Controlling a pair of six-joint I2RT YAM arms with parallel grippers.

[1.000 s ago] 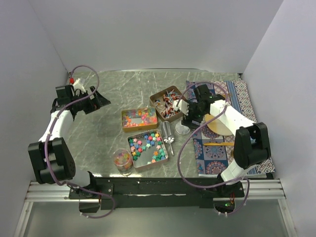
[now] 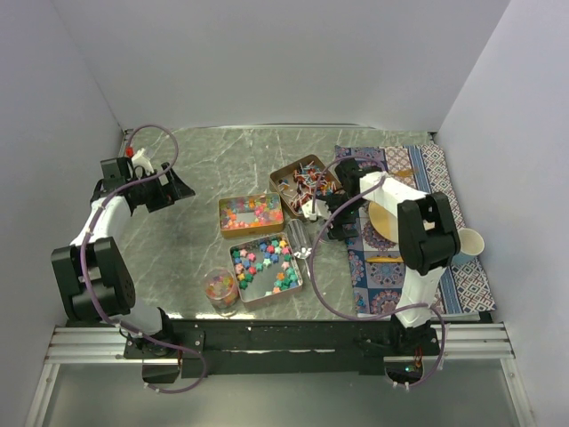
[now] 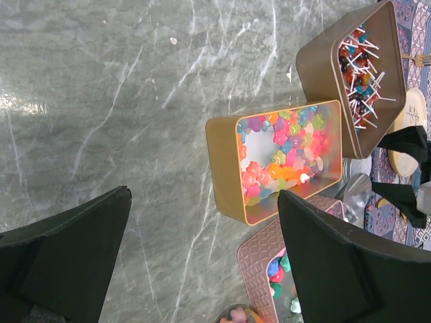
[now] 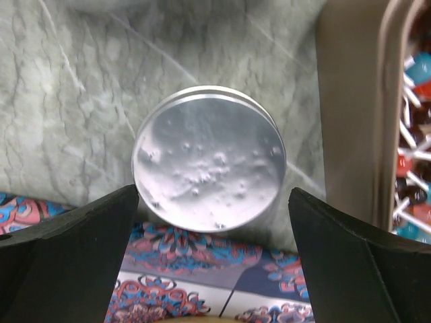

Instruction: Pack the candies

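Observation:
Mixed star-shaped candies fill part of a tan tray [image 2: 258, 298]. Gummy candies lie in a gold tin [image 2: 252, 231], and lollipops are heaped in a brown tin [image 2: 276, 176]. At the front stands a clear jar [image 2: 221, 289] with candies inside. A round silver lid [image 4: 209, 158] lies flat on the counter; the top view has it mostly covered by my right arm. Directly over that lid, my right gripper is open, one finger to each side and the lid between them, not clamped. My left gripper is open and empty above bare counter on the left.
A metal scoop [image 2: 300, 238] lies between the tan tray and my right gripper. On the right, a patterned cloth [image 2: 372, 294] carries a round wooden board [image 2: 382, 221] and a yellow-handled utensil [image 2: 385, 260]; a white cup [image 2: 469, 245] stands at its edge. Counter at left is clear.
My right arm has drawn in from the right and come over the silver lid, which was in plain sight a second ago. The left arm has barely moved.

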